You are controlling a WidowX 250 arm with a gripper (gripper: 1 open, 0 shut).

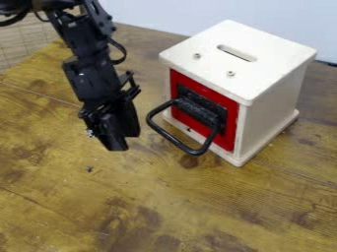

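Observation:
A white wooden box (263, 59) with a slot and two screws on top stands at the right of the view. Its red front (227, 134) carries a dark panel and a black looped handle (198, 150) that sticks out low toward the table. My black gripper (113, 128) hangs just left of that handle, apart from it, pointing down over the wooden table. Its fingers are dark and bunched in this view, so whether they are open or shut is unclear.
The wooden table (158, 212) is bare in the foreground and at the left. A woven mat (20, 39) lies at the far back left, and a pale wall runs behind.

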